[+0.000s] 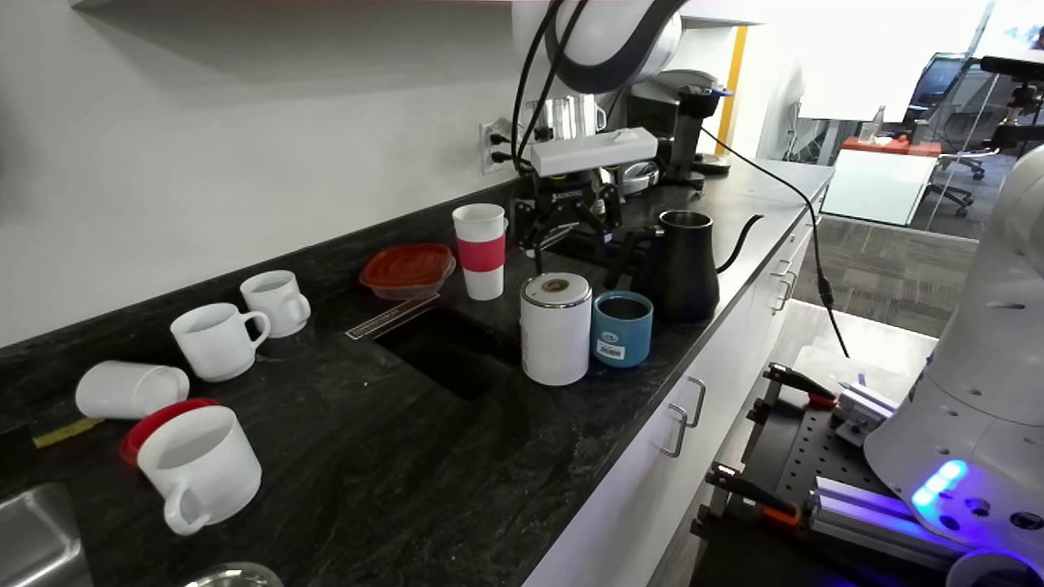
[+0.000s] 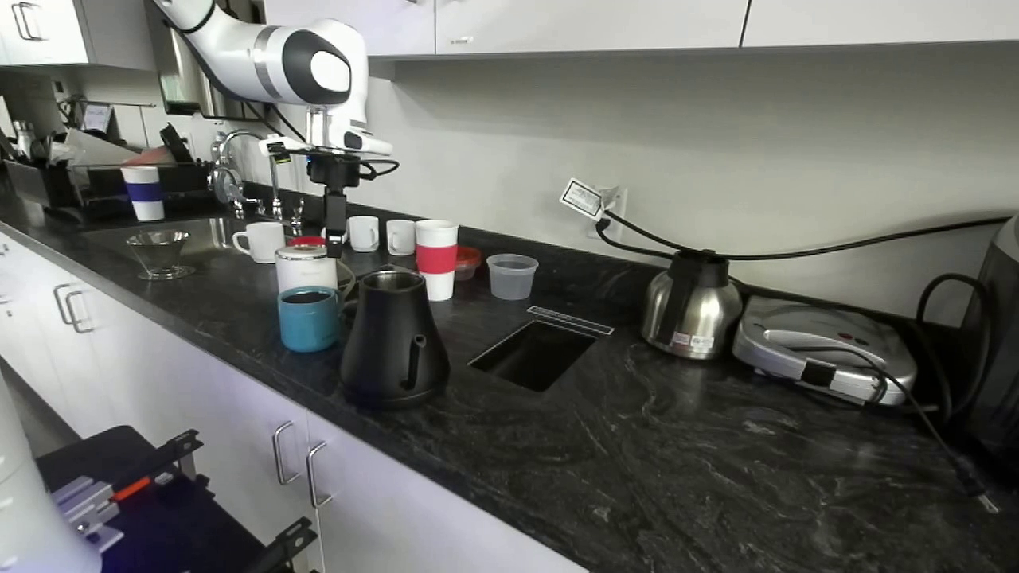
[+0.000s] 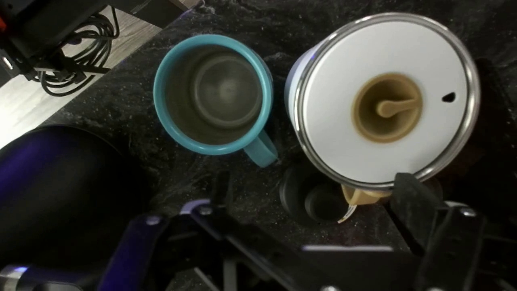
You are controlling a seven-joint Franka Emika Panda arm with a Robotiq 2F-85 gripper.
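Note:
My gripper (image 1: 570, 249) hangs just behind and above a white canister (image 1: 555, 333) on the dark counter. In the wrist view the gripper's two fingers (image 3: 414, 206) stand wide apart, so it is open with nothing clasped. The canister's white lid (image 3: 339, 97) has a metal rim and a tan recess. A tan handle (image 3: 361, 195) juts from its side, in the space between the fingers as seen from above. Beside the canister stands an empty teal mug (image 3: 213, 140), its handle toward the gripper. A black gooseneck kettle (image 2: 393, 334) is close to the mug.
A white cup with a red band (image 1: 480, 253) and a red-lidded container (image 1: 406, 272) stand near the wall. Several white mugs (image 1: 212, 342) are farther left. The counter (image 2: 669, 458) is clear at the front right in exterior view 2.

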